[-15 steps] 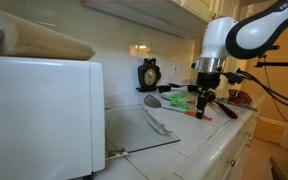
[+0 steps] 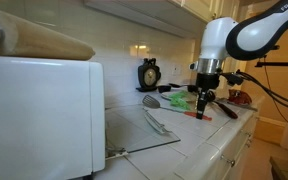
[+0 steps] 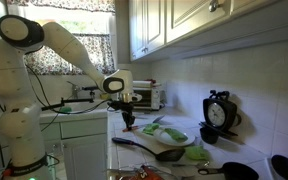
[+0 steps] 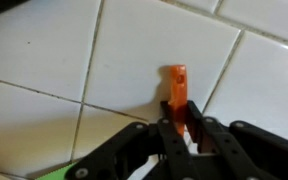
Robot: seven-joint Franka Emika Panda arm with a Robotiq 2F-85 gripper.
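Observation:
In the wrist view, a slim orange handle [image 4: 179, 88] lies over the white tiles, its near end between the fingers of my gripper. The fingers are shut on it. Exterior view 1 has my gripper [image 2: 199, 114] low over the counter, with a bit of the orange handle [image 2: 206, 118] showing beside it. A grey slotted utensil head [image 2: 151, 101] lies left of there; whether it belongs to the same piece I cannot tell. From exterior view 2, my gripper [image 3: 127, 124] points down at the counter's far end.
A white appliance [image 2: 44, 115] fills the left of exterior view 1, a glass board [image 2: 134, 128] beside it. Exterior view 2 shows a black ladle [image 3: 169, 155], a white plate [image 3: 179, 132] with green items and a black clock [image 3: 220, 112] by the wall.

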